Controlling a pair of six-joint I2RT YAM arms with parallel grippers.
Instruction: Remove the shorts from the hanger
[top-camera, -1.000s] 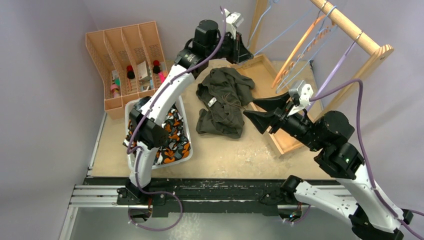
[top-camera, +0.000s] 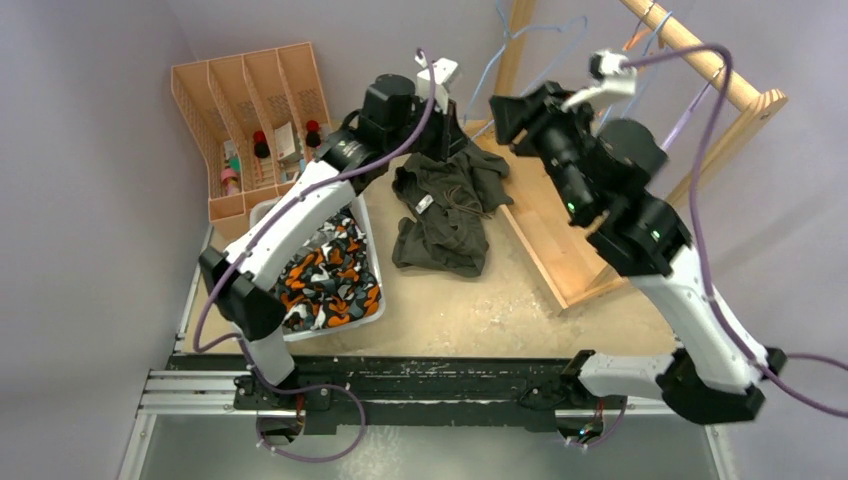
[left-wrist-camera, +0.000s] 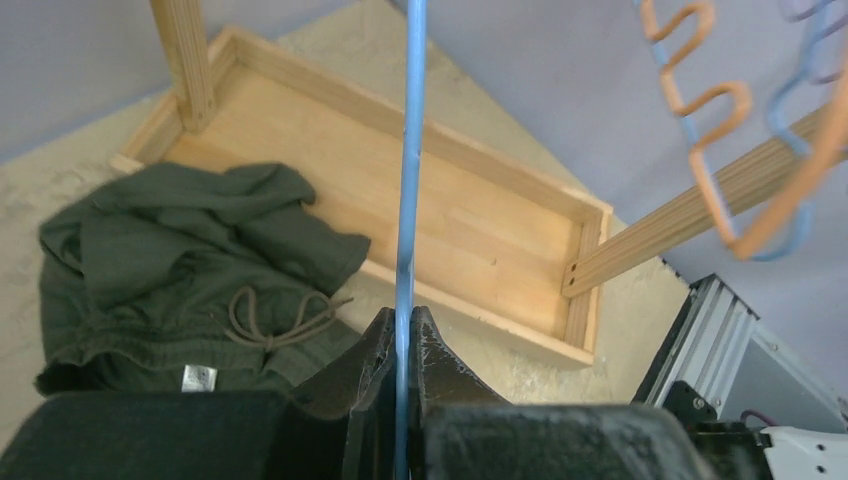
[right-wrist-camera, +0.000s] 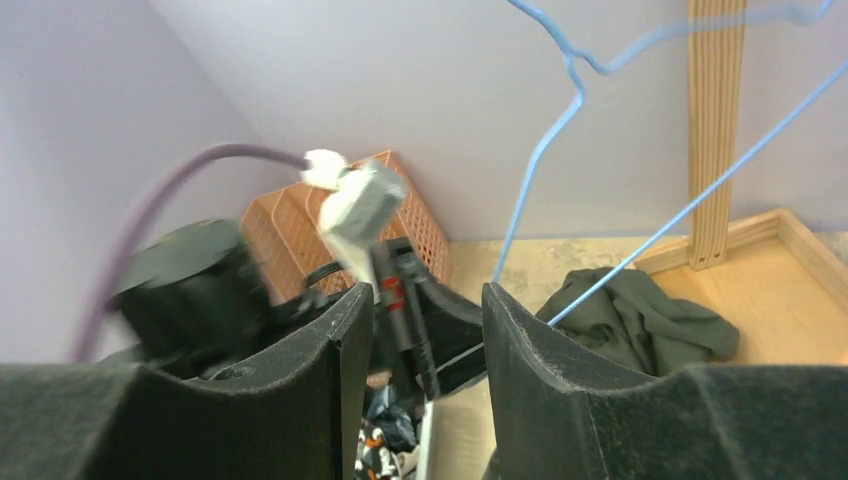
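Observation:
The dark green shorts lie crumpled on the table and partly over the wooden rack's base. Their drawstring and white label show in the left wrist view. Off the shorts, a blue wire hanger runs up from my left gripper, which is shut on its thin bar. My right gripper hangs to the right of the left one, fingers apart and nothing between them. In the right wrist view, the hanger's bar slants upward from the left gripper, and the dark part of the arm at left is blurred.
A wooden rack stands at right, with other hangers on its rail. At left are a divided orange organizer and a white bin holding patterned cloth. The front middle of the table is clear.
My right arm has swung up and toward the back, close to the left gripper. The left gripper has shifted left and forward with the hanger. The shorts have not moved.

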